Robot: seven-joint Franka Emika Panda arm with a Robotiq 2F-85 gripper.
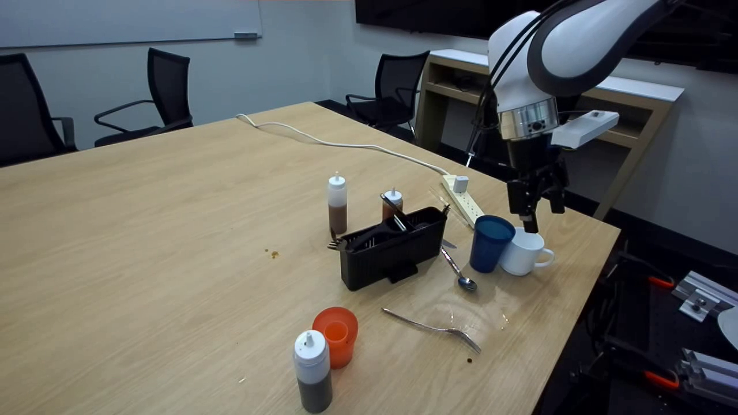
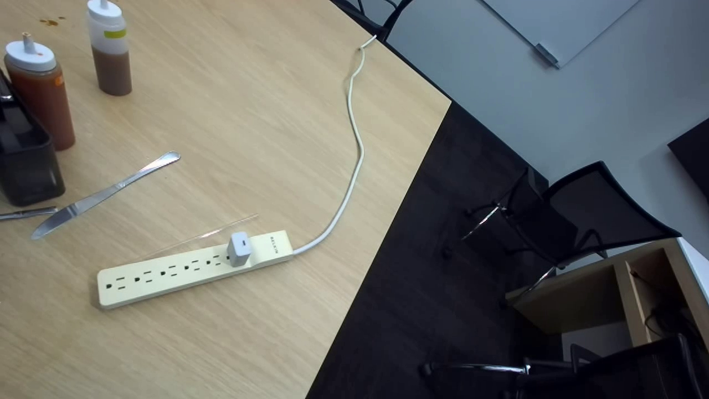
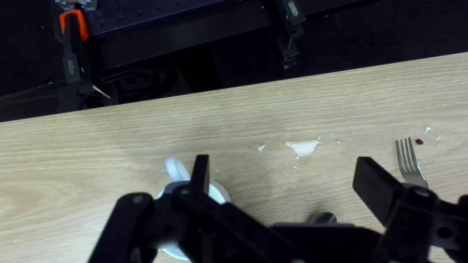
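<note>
My gripper (image 1: 544, 214) hangs just above the white mug (image 1: 519, 256), near the table's right edge. In the wrist view the gripper stands open, its two fingers wide apart with table, some shiny glints of light and the tip of a spoon showing between them. Below the left-hand finger, the mug (image 3: 218, 193) is partly covered, its handle pointing toward the table edge. A blue cup (image 1: 489, 249) stands upright right beside the mug; in the wrist view I cannot make it out behind the gripper's body.
A spoon (image 1: 466, 283) and a fork (image 1: 432, 326) lie nearby. Behind them sits a black cutlery holder (image 1: 391, 256). An orange cup (image 1: 337, 339) and a sauce bottle (image 1: 312, 373) stand in front. A power strip (image 2: 193, 269) lies farther back. The table's left is largely clear.
</note>
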